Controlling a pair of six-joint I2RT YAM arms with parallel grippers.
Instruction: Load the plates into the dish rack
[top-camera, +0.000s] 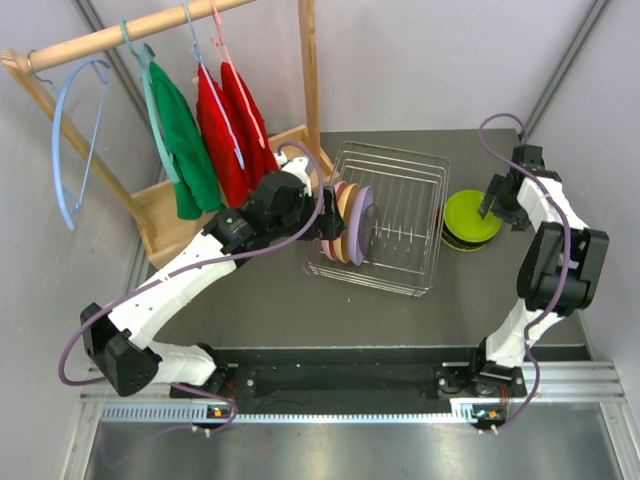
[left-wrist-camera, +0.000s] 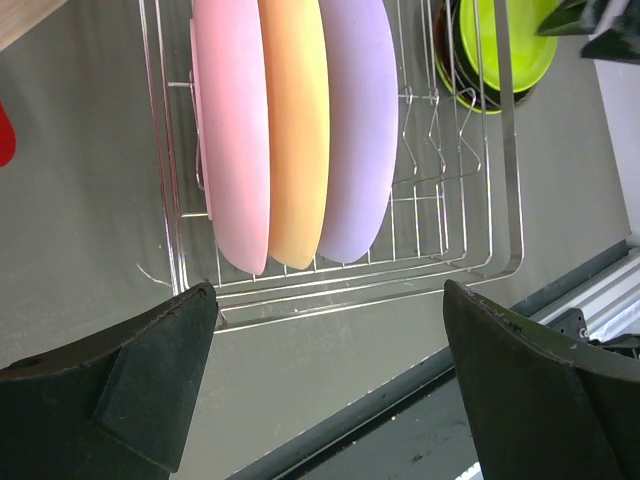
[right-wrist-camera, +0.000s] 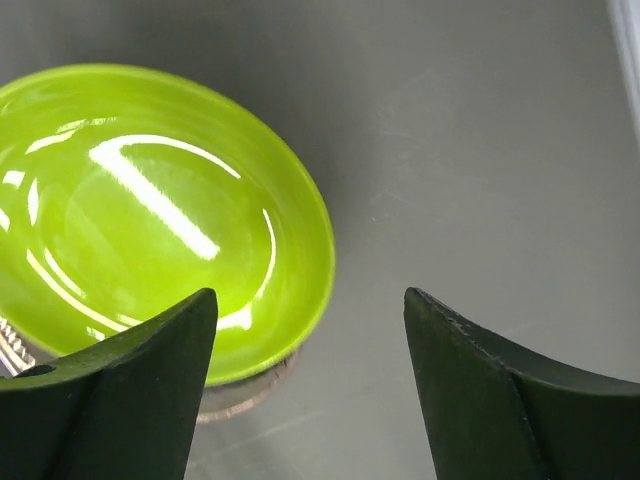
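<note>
A wire dish rack (top-camera: 405, 265) stands mid-counter. Pink, orange (left-wrist-camera: 295, 130) and purple plates (left-wrist-camera: 360, 130) stand on edge in its left part. Right of the rack, a lime green plate (top-camera: 472, 215) lies over a darker plate, with another green edge below. My right gripper is open above its right rim, which shows between the spread fingers in the right wrist view; whether they touch it I cannot tell. My left gripper is open, nothing between its fingers, by the rack's left side.
A wooden clothes stand (top-camera: 170, 215) with red and green garments occupies the left back. Bare counter (top-camera: 380, 320) lies in front of the rack. A wall (top-camera: 612, 160) runs close along the right arm.
</note>
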